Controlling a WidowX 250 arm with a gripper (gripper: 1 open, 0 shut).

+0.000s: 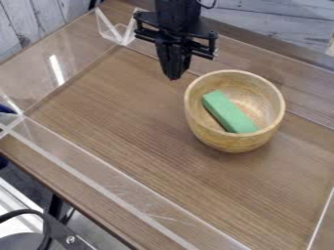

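Note:
A black gripper (175, 68) hangs at the top centre of the camera view, pointing down over the wooden table, above and left of a wooden bowl (202, 134). The gripper looks shut, with nothing visible between the fingers. A green block (229, 111) lies inside the bowl, tilted lengthwise from upper left to lower right.
The table (104, 117) is clear left of and below the bowl. Clear plastic edging runs along its left side, and a black cable (39, 223) shows at the lower left corner.

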